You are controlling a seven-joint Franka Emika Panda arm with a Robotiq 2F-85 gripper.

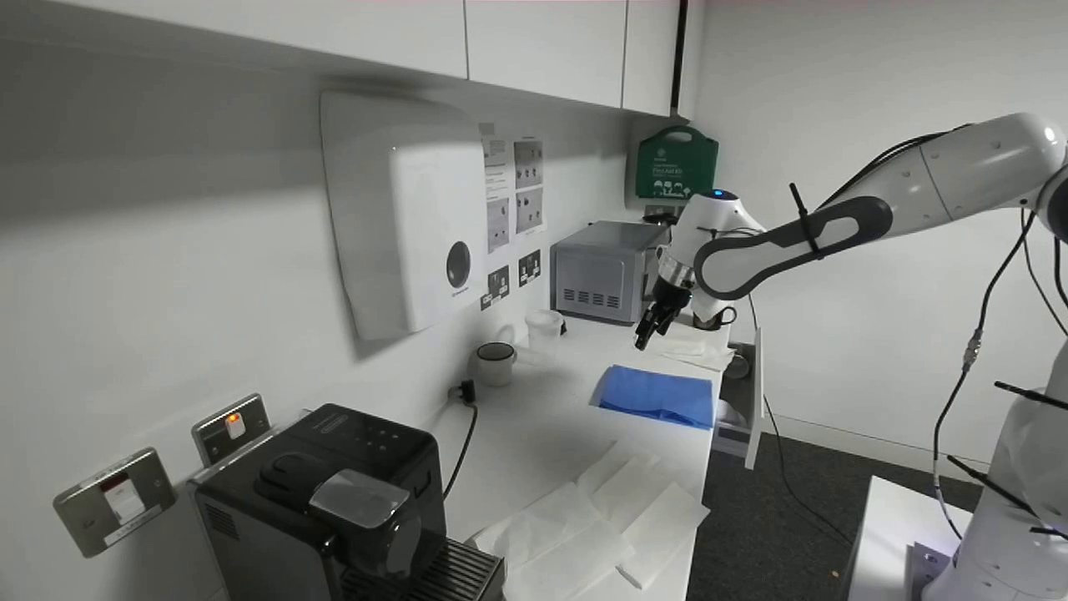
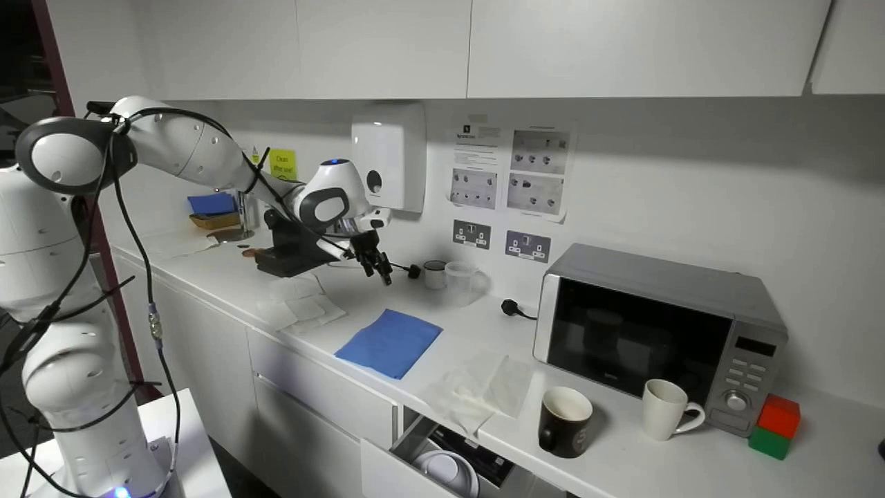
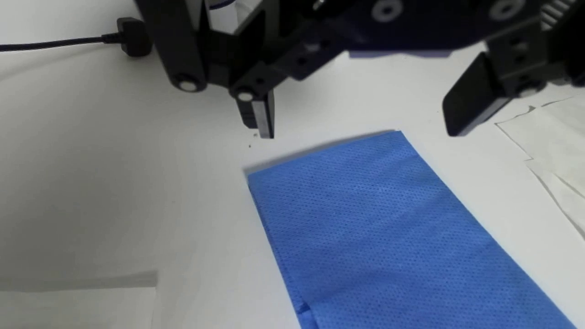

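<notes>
A folded blue cloth (image 3: 378,230) lies flat on the white counter, its near-wall edge just below the fingertips in the wrist view. Over the counter, above the cloth (image 2: 390,344) and apart from it, hangs my gripper. Its black fingers (image 3: 474,101) are spread wide with only bare counter showing between them. From the first exterior view, the gripper (image 1: 642,342) tilts downward above the far side of the blue cloth (image 1: 656,396).
White paper sheets (image 1: 601,521) lie on the near counter by the black coffee machine (image 1: 340,501). Toward the wall stand an enamel mug (image 1: 495,364) and a clear plastic cup (image 2: 460,281). Past the cloth are a microwave (image 2: 655,328), a black mug (image 2: 564,423) and an open drawer (image 2: 448,465).
</notes>
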